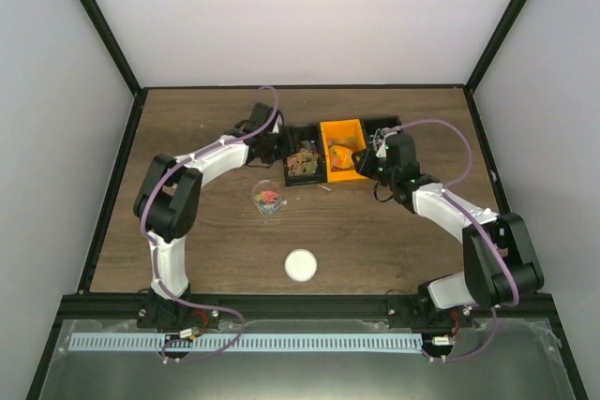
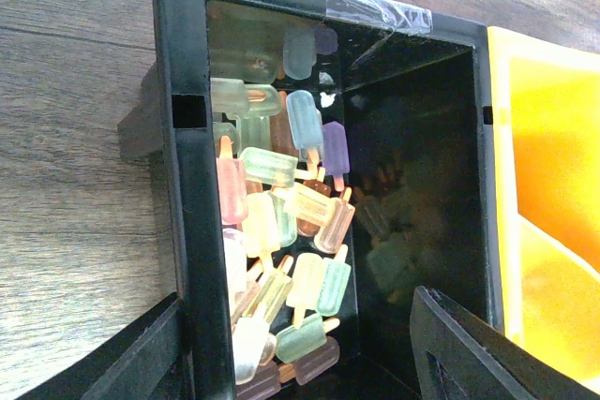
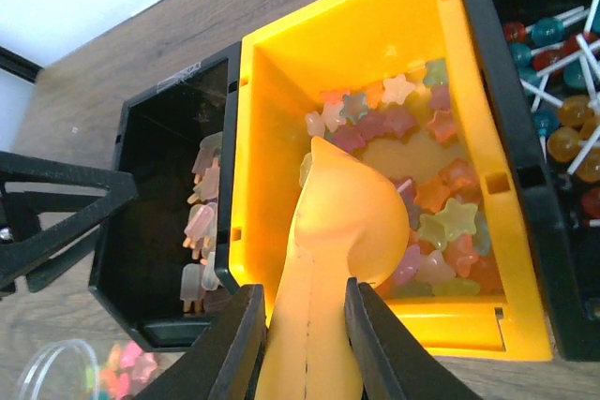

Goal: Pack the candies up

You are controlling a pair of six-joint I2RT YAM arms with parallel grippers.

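Observation:
My right gripper is shut on a yellow scoop (image 3: 347, 231), held over the yellow bin (image 3: 506, 259) of star candies (image 3: 397, 89). My left gripper (image 1: 281, 147) is at the left black bin (image 2: 195, 203) of popsicle candies (image 2: 305, 124); in the left wrist view its fingers (image 2: 469, 353) are apart, one at the bin's rim. A black bin of lollipops (image 3: 577, 110) sits to the right. The clear jar (image 1: 267, 196) holds some colourful candies.
A white lid (image 1: 300, 265) lies at the front centre of the wooden table (image 1: 206, 250). A small stick lies below the bins. The front of the table is mostly clear.

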